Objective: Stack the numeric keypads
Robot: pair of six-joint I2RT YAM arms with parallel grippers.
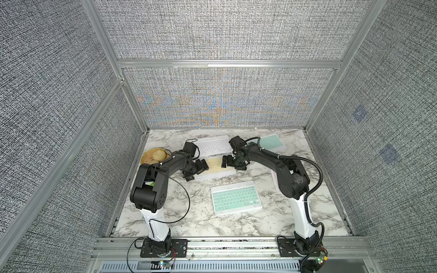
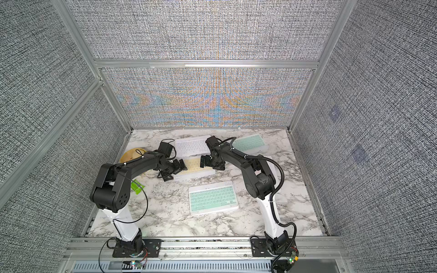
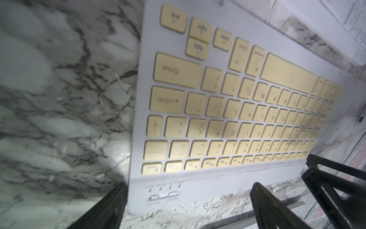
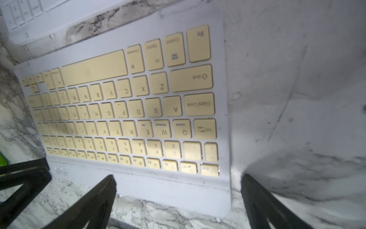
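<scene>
The yellow-keyed keyboard (image 1: pixel 214 166) lies flat on the marble table between my two grippers. At its left end my left gripper (image 1: pixel 197 171) stands open; in the left wrist view its fingers (image 3: pixel 108 208) straddle the corner with the power switch. My right gripper (image 1: pixel 233 163) is open at the other end, and the right wrist view shows its fingers (image 4: pixel 263 202) either side of the near corner. Both hold nothing. A mint keyboard (image 1: pixel 235 198) rests in front, a white one (image 1: pixel 213 145) behind, and another mint keyboard (image 1: pixel 271 142) at the back right.
A pink keyboard (image 3: pixel 360 157) is mostly hidden by my right arm. At the left sit a round basket (image 1: pixel 145 159) with a bun and a green packet (image 2: pixel 137 186). The front left of the table is clear.
</scene>
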